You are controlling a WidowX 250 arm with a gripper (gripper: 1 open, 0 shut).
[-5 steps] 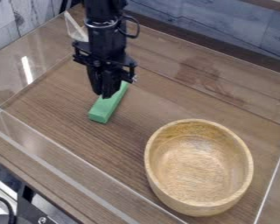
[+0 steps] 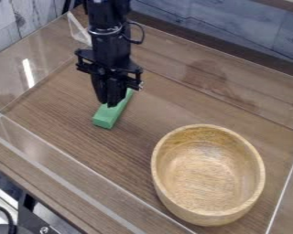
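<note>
My black gripper [image 2: 109, 90] hangs at the upper middle, pointing down just above a green block [image 2: 110, 111] that lies flat on the wooden table [image 2: 63, 146], angled toward the upper right. The fingertips are near the block's far end; I cannot tell whether they touch it, or how far apart they stand.
A large empty tan bowl [image 2: 207, 174] sits at the lower right. The table is clear to the left of the block and at the upper right. Walls line the back, and a black cable lies at the lower left corner.
</note>
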